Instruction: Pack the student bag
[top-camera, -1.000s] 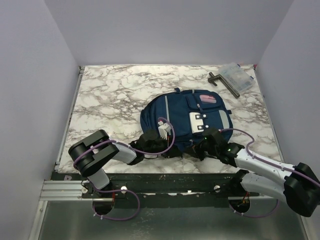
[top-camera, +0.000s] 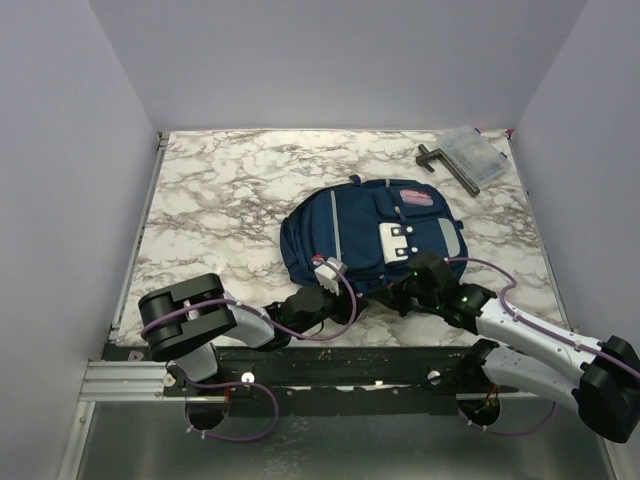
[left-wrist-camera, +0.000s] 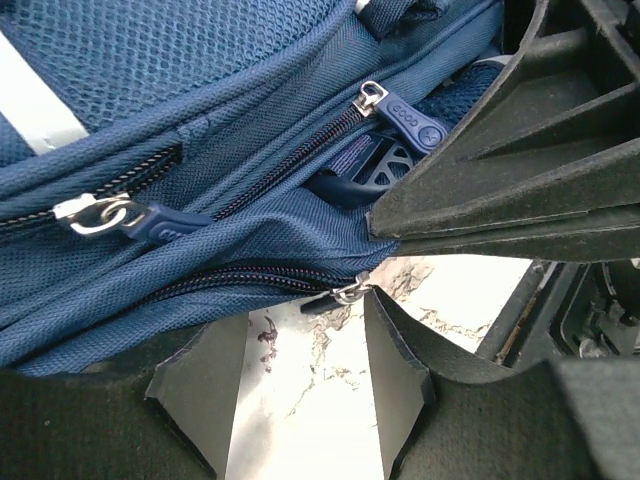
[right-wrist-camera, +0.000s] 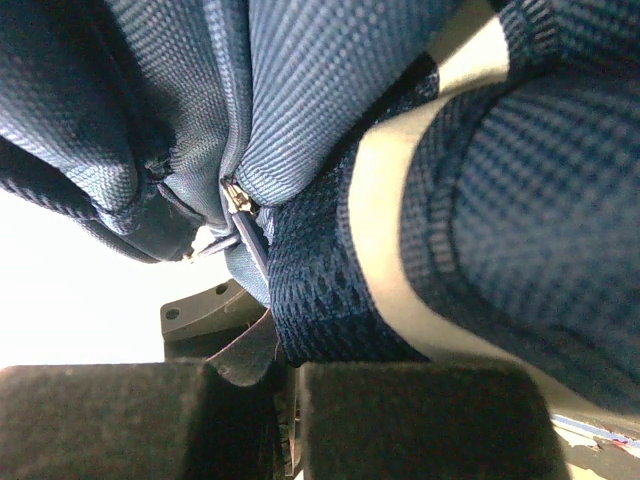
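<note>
A navy backpack (top-camera: 355, 225) lies on the marble table, zippers facing front. My left gripper stands open at its front edge, a zipper pull (left-wrist-camera: 350, 290) between or just above its fingertips; blue pulls (left-wrist-camera: 415, 125) sit higher on the bag. My right gripper is shut against the bag's front fabric, and whether it pinches some fabric is unclear. In the left wrist view its dark fingers reach in from the right and touch the fabric.
A clear plastic case (top-camera: 472, 155) and a dark L-shaped bar (top-camera: 450, 170) lie at the back right. The table's left and back are otherwise bare marble.
My left gripper has shifted slightly along the bag's front edge over the last second. The right arm and the backpack look almost unchanged.
</note>
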